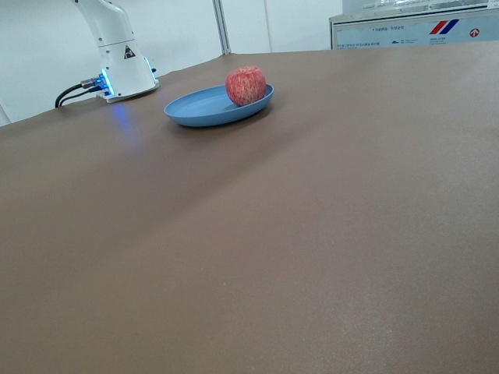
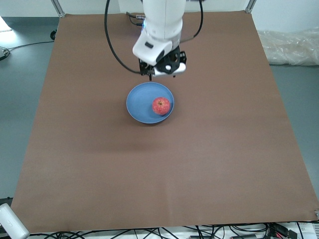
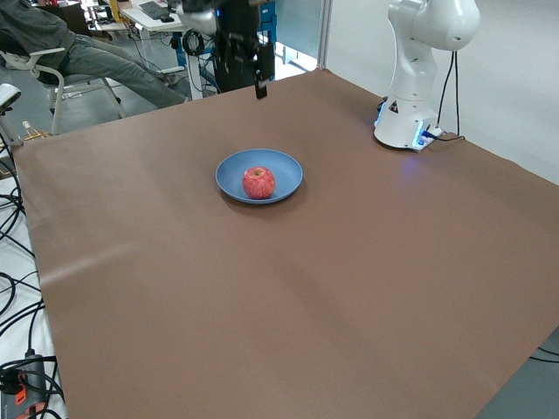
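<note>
A red apple [image 2: 161,105] rests in a round blue plate [image 2: 139,107] near the middle of the brown table; the top view also shows the apple [image 1: 245,86] on the plate [image 1: 195,113]. My gripper [image 2: 154,74] hangs beyond and above the plate in the left view, clear of the apple. In the right view the gripper [image 3: 260,83] is a dark shape high over the table's far edge, and the apple [image 3: 258,182] sits apart from it. Whether the fingers are open or shut cannot be made out.
The brown table [image 2: 164,169] is otherwise bare, with wide free room around the plate. A white robot base [image 3: 402,122] stands at one edge. Cables lie along another edge, and a seated person [image 3: 131,74] is beyond the table.
</note>
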